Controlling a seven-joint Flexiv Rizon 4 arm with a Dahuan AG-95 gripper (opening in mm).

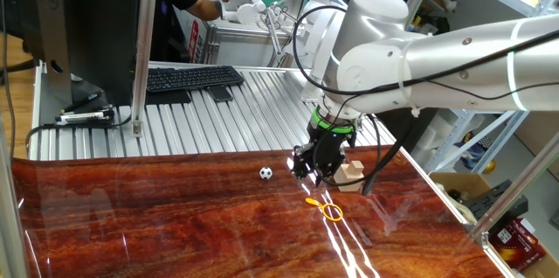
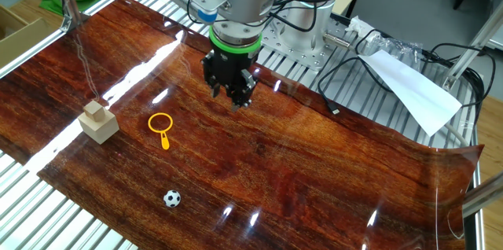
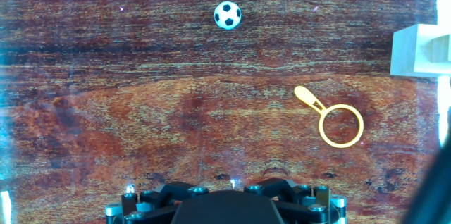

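My gripper (image 2: 225, 97) hangs over the wooden board with its fingers apart and nothing between them. In the wrist view the gripper shows at the bottom edge, its two sides spread wide. A yellow ring with a handle (image 3: 341, 126) lies flat on the board, up and to the right of the gripper there. The small black-and-white ball (image 3: 227, 15) rests at the top middle of that view. A pale wooden block with a smaller cube on top (image 2: 98, 124) stands at the left in exterior view 2. None of these touches the gripper.
The glossy wooden board (image 2: 314, 171) has wide clear room on the right in exterior view 2. A white sheet (image 2: 413, 93) and cables lie behind it. A keyboard (image 1: 194, 78) sits on the slatted metal table beyond the board in exterior view 1.
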